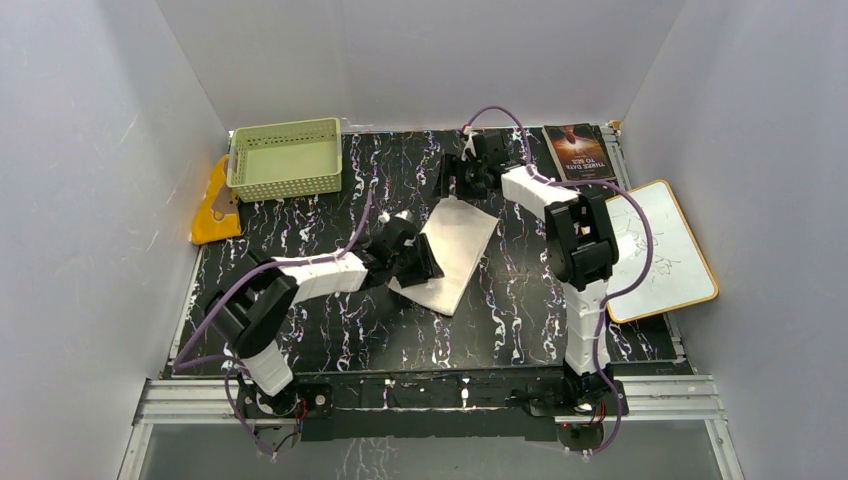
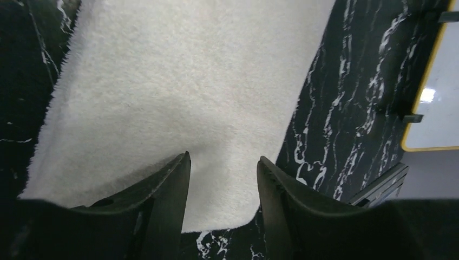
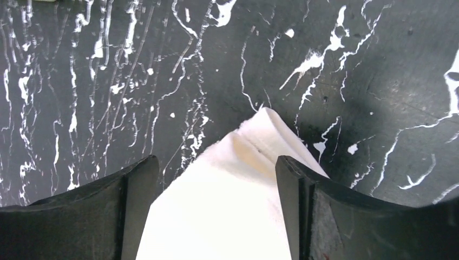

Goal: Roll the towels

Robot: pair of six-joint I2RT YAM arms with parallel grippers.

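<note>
A cream folded towel (image 1: 455,255) lies flat and slanted on the dark table, its far end to the upper right in the top view. At its near left part is my left gripper (image 1: 430,268), fingers parted over the cloth. The left wrist view shows the towel (image 2: 178,92) beneath the spread fingers (image 2: 172,197). My right gripper (image 1: 447,182) is at the towel's far corner. There the towel (image 3: 222,200) has a raised, creased corner between the parted fingers; neither finger is seen pinching it.
A green basket (image 1: 287,187) stands at the back left beside a yellow object (image 1: 213,212). A book (image 1: 578,153) lies at the back right, and a whiteboard (image 1: 660,250) at the right edge. Bare table surrounds the towel.
</note>
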